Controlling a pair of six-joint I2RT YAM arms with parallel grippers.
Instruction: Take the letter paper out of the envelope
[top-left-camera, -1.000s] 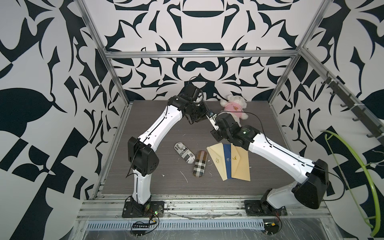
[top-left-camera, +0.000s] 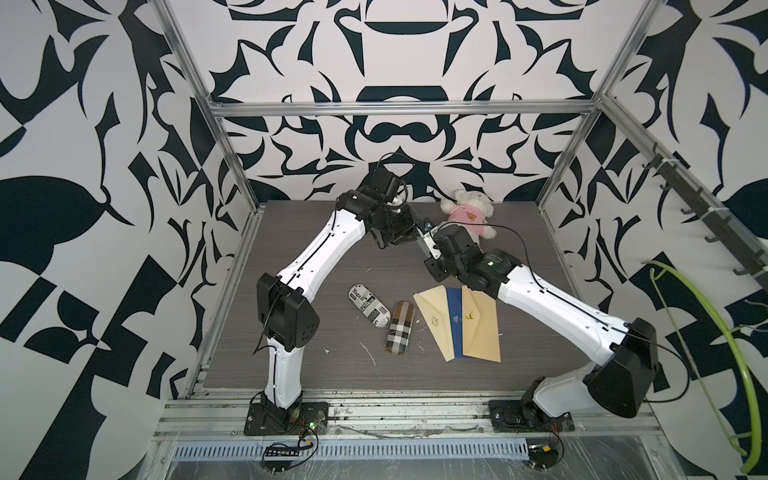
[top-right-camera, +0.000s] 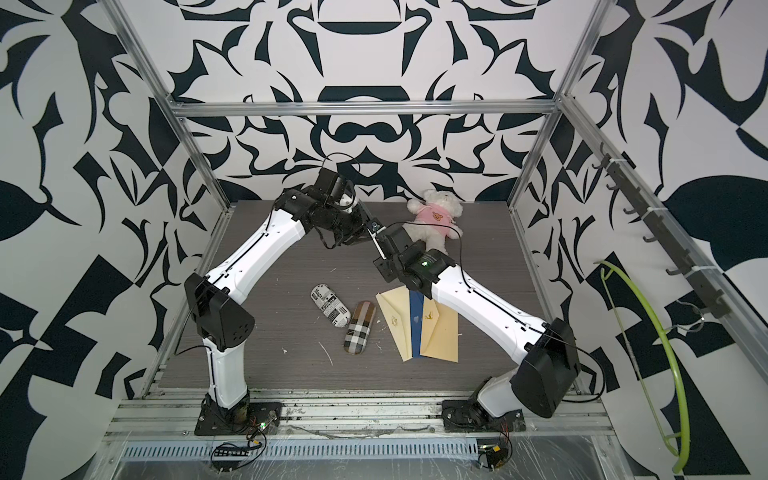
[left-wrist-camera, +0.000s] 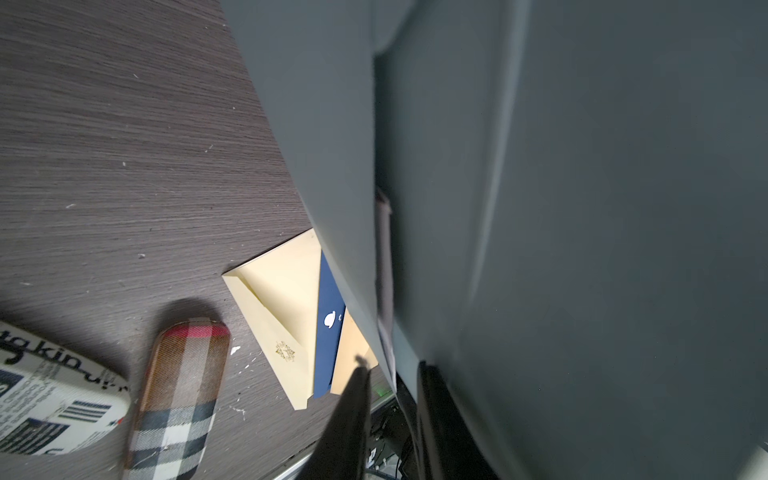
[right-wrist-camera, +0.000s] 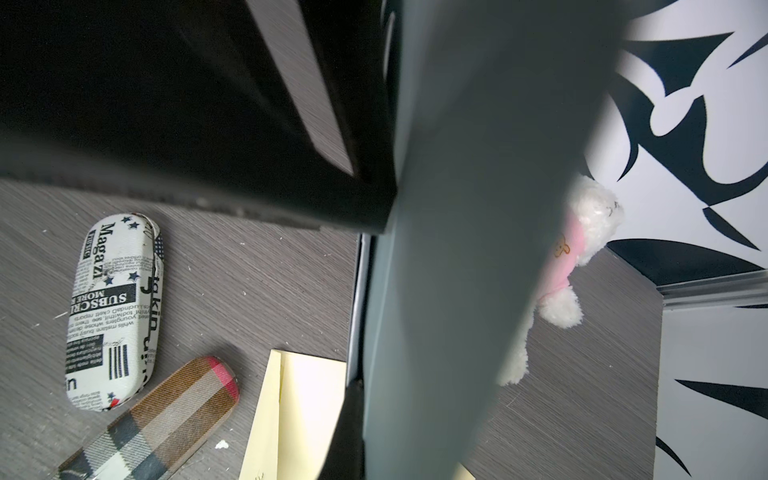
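Observation:
My two grippers meet above the back middle of the table, left gripper (top-left-camera: 408, 228) and right gripper (top-left-camera: 425, 232) nearly touching. A large grey-blue sheet (left-wrist-camera: 560, 200), likely an envelope, fills much of both wrist views, with a thin paler edge (left-wrist-camera: 384, 272) in a slit of it. The left fingertips (left-wrist-camera: 392, 384) show blurred at its lower edge, apart; whether they grip it I cannot tell. The right gripper's fingers are mostly hidden behind the sheet (right-wrist-camera: 480, 200). Cream (top-left-camera: 432, 320), blue (top-left-camera: 455, 320) and tan (top-left-camera: 484, 336) envelopes lie at the front right.
A newspaper-print case (top-left-camera: 368, 305) and a plaid case (top-left-camera: 400, 326) lie front middle. A white teddy bear in pink (top-left-camera: 466, 214) sits at the back right. The table's left part is clear.
Both arms have shifted only very slightly around the meeting point of the grippers. The objects on the table have not moved.

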